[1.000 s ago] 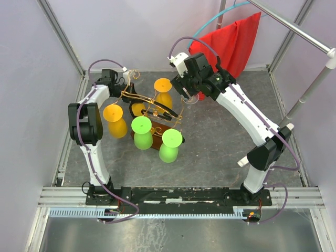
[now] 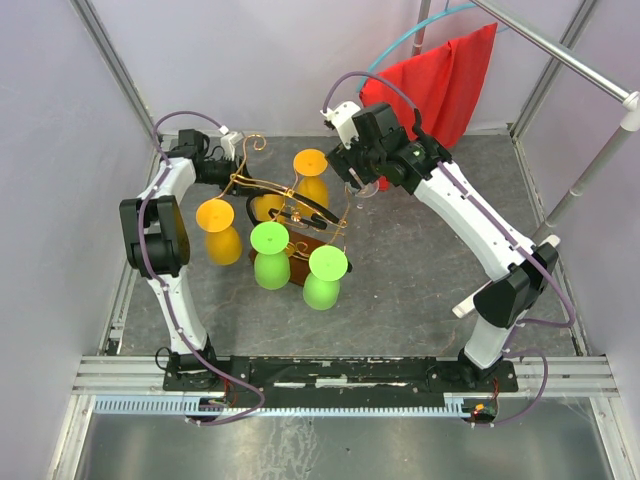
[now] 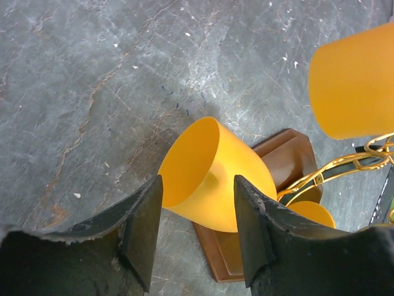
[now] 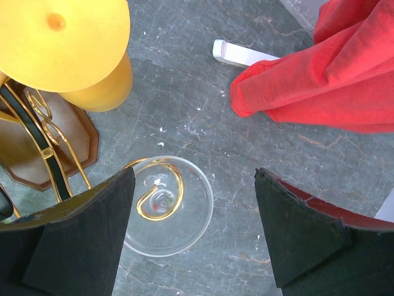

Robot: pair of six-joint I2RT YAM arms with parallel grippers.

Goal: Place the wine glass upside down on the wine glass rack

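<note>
The gold wine glass rack (image 2: 290, 200) holds several yellow and green glasses upside down. My left gripper is open at the rack's left, facing a yellow cup (image 3: 243, 179) lying on its side at the brown base (image 3: 289, 157). My right gripper is open over a clear round piece (image 4: 160, 237) around a gold curl at the rack's right; whether it is a glass foot or rim is unclear.
A red cloth (image 4: 320, 80) hangs at the back right, with white bars (image 4: 243, 54) near it. A metal rail (image 2: 560, 50) runs along the right. The grey table is clear at the front right.
My left arm has shifted slightly left in the top view. My right arm and the glasses show no visible change.
</note>
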